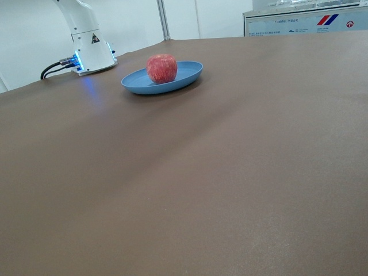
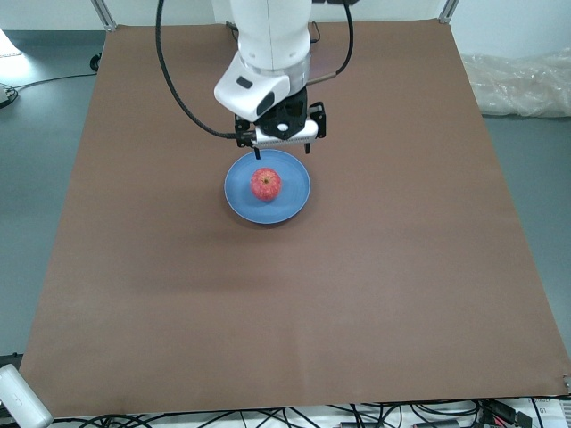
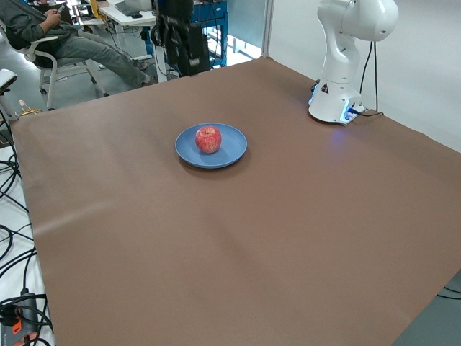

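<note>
A red apple rests on a blue plate on the brown table; the same apple and plate show in the other views. The gripper hangs above and behind the plate in the left view, its fingers spread with nothing seen between them. In the right view only dark parts at the top edge show above the table; in the top view the gripper is not visible.
The wide brown table is otherwise bare. Cables run along its near edge in the left view. A seated person is beyond the table.
</note>
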